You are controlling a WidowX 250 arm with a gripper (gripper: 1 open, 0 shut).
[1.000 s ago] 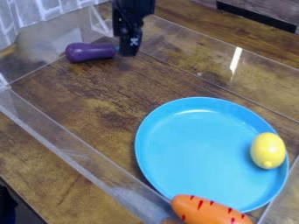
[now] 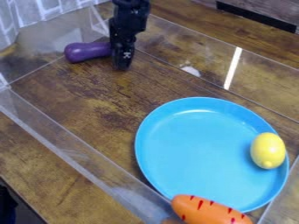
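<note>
My black gripper [image 2: 124,48] reaches down from the top of the view to the right end of a purple eggplant [image 2: 86,51] lying near the back left. Its fingertips are low beside the eggplant; I cannot tell whether they are around it or how far apart they stand. A blue plate [image 2: 193,157] lies at the front right with a yellow lemon [image 2: 267,150] on its right side. An orange carrot [image 2: 212,212] with red marks lies at the plate's front edge.
Clear low walls border the wooden surface [image 2: 82,114] at the left and back. The middle and left of the surface are otherwise free.
My gripper has moved down and slightly left toward the right end of the eggplant. The plate, lemon and carrot have not moved.
</note>
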